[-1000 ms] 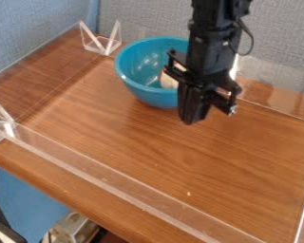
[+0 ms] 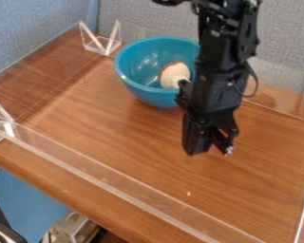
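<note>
My black gripper [image 2: 208, 140] points down over the wooden table [image 2: 129, 180], right of and in front of a blue bowl [image 2: 144, 88]. Its fingers look closed, with nothing visible between them. In the bowl sits a pale rounded object [image 2: 174, 74], partly behind the arm.
White wire-like frames stand at the back left [image 2: 102, 42] and left edge [image 2: 0, 121]. Grey padded walls line the back and left. The front and right of the table are clear; the table's edge is at lower left.
The arm has moved forward and down, toward the camera, uncovering more of the pale object in the bowl. The bowl has not visibly moved.
</note>
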